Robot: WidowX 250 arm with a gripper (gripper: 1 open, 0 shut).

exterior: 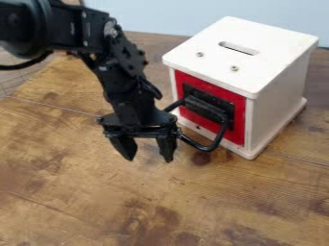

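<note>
My black gripper (145, 150) hangs open above the wooden floor, its two fingers apart with nothing between them. Just to its right is a white box (272, 96) with a red front panel (188, 86), two small knobs and a slot on top. A black fitting with a looped bar handle (206, 144) sticks out from that front toward the gripper. The handle runs behind or beside the gripper's right side; whether they touch I cannot tell.
The wooden surface (115, 211) is clear in front of the gripper and box. A pale wall (193, 14) stands at the back.
</note>
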